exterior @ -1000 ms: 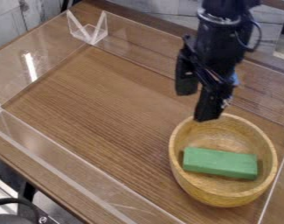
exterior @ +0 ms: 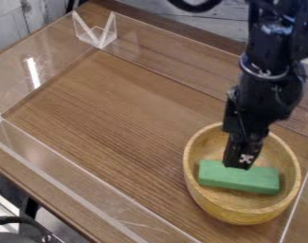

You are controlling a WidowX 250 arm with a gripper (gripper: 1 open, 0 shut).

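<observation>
A round tan bowl (exterior: 207,206) sits at the lower right with a green rectangular block (exterior: 229,177) inside. My black gripper (exterior: 244,147) hangs over the bowl, its fingers open and pointing down, just above the block. The bowl's back part is partly hidden behind the fingers.
A clear angular container (exterior: 97,28) stands at the top left, and another clear object shows at the left edge. Dark cables run at the top and lower left. The wooden surface (exterior: 93,123) left of the bowl is clear.
My gripper has come forward and down from above the area behind the bowl to over the green block. The bowl and block have stayed in place.
</observation>
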